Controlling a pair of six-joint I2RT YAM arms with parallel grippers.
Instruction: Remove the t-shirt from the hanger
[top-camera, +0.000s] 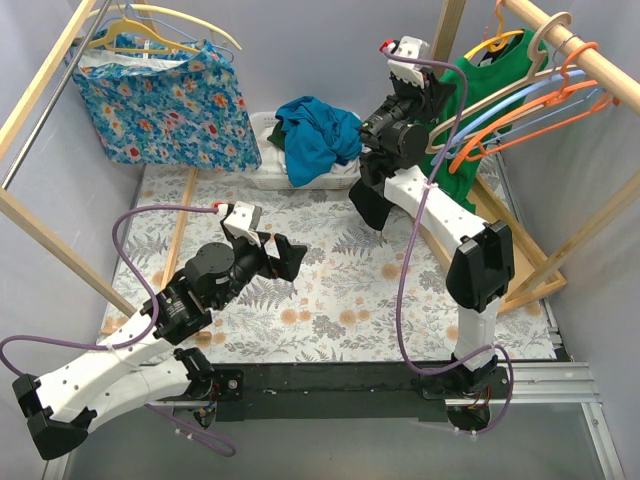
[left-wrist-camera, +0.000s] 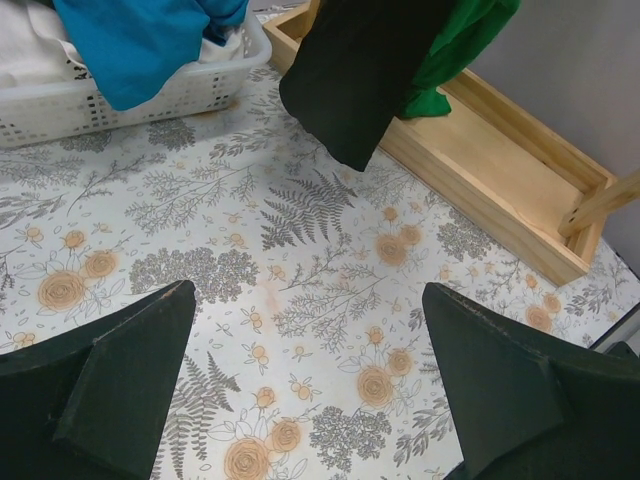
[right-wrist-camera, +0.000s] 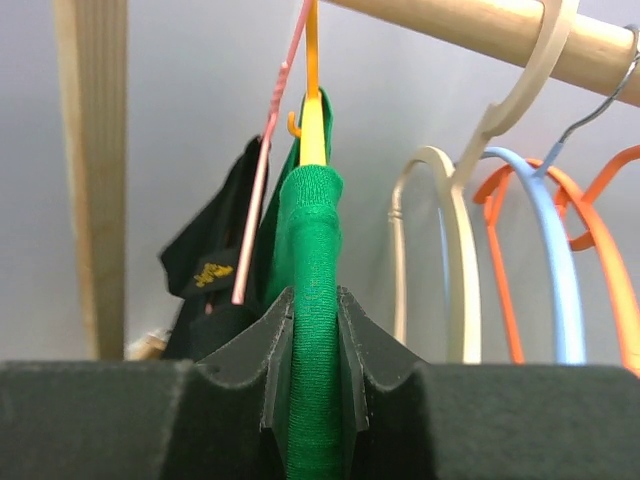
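Observation:
The green t-shirt (top-camera: 492, 78) hangs from a yellow hanger (top-camera: 492, 44) on the right-hand wooden rail. My right gripper is shut on a fold of green cloth (right-wrist-camera: 310, 230) just below the yellow hanger's neck (right-wrist-camera: 313, 130). Whether the hanger's arm runs inside that fold is hidden. From above, the right gripper (top-camera: 440, 95) is at the shirt's left side, and black cloth (top-camera: 371, 205) hangs below that arm. Over the floor at centre left, my left gripper (top-camera: 287, 260) stands open and empty, well away from the shirt.
Empty beige, blue and orange hangers (top-camera: 570, 92) crowd the rail in front of the shirt. A white basket (top-camera: 270, 178) holding teal cloth (top-camera: 318, 135) stands at the back. Blue floral cloth (top-camera: 165, 110) hangs at the left. The patterned floor (top-camera: 340, 300) is clear.

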